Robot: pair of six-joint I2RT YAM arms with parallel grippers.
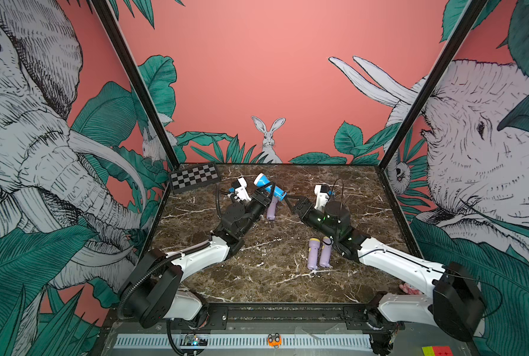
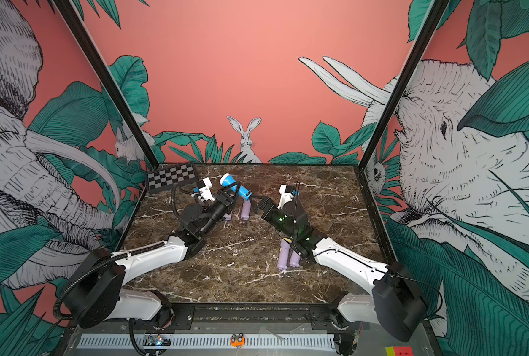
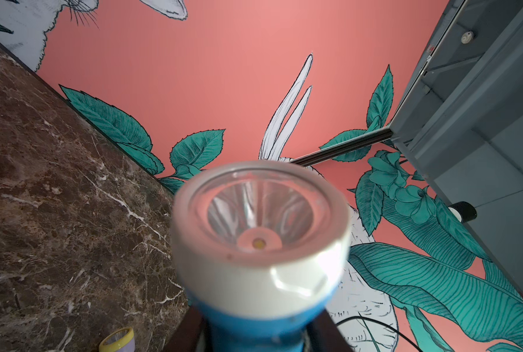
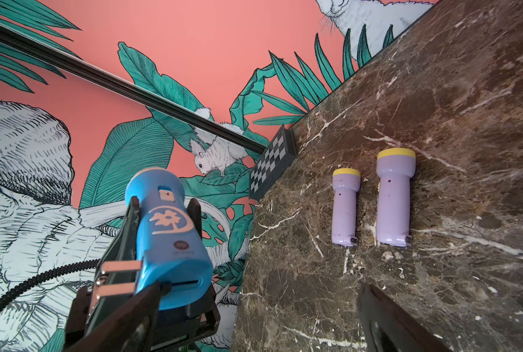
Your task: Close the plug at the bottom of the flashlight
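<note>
A blue flashlight [image 1: 277, 192] with a white head is raised above the table, my left gripper [image 1: 269, 188] shut on its body. Its reflector [image 3: 259, 217] faces the camera in the left wrist view. In the right wrist view the bottom end of the blue body [image 4: 176, 270] points toward me, with a dark slot near its lower edge. One finger [image 4: 150, 305] of my right gripper overlaps that end beside the slot; whether they touch I cannot tell. The right fingers stand wide apart, with nothing held. The plug's two copper prongs are folded out, sticking sideways from the blue body near its bottom end.
Two lilac flashlights with yellow rims, a smaller one [image 4: 345, 205] and a larger one [image 4: 395, 196], are beyond my right gripper. Another lilac pair [image 1: 313, 254] lies nearer the front. A checkered board [image 1: 194, 176] occupies the back left corner. The table's left front is clear.
</note>
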